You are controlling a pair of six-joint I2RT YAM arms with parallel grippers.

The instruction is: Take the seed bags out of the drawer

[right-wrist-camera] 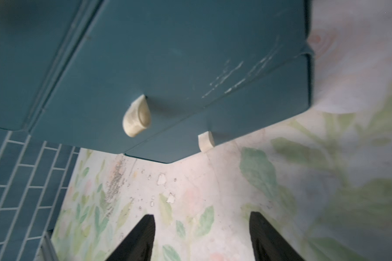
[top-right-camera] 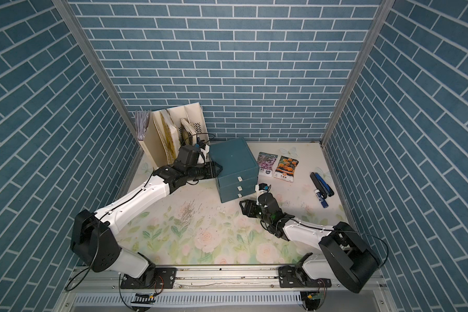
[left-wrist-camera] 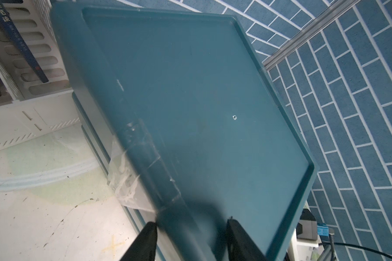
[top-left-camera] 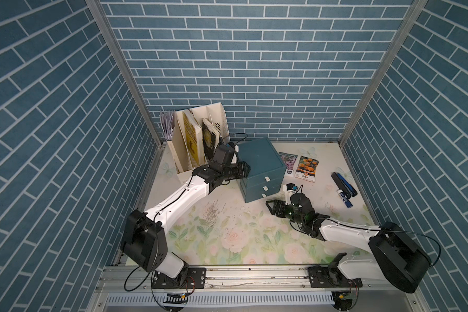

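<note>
A blue-green drawer cabinet (top-left-camera: pixel 259 156) stands at the back middle, its drawers closed. Three pale knobs mark its front: the upper knob (right-wrist-camera: pixel 137 116), the middle knob and the lower knob (right-wrist-camera: pixel 206 141). My left gripper is shut on the cabinet's top edge, one finger on either side of it. Low in front of the cabinet, my right gripper is apart from the knobs, open with nothing between its fingers. On the table right of the cabinet lie two seed bags, an orange-flowered bag (top-left-camera: pixel 307 168) and a purple-flowered bag (top-left-camera: pixel 288 161). The drawers' insides are hidden.
A white file rack (top-left-camera: pixel 181 150) with books stands left of the cabinet, close to my left arm. At the far right lie a dark stapler-like object (top-left-camera: pixel 344 183) and a small blue-and-white item (top-left-camera: pixel 344 197). The table's front middle is clear.
</note>
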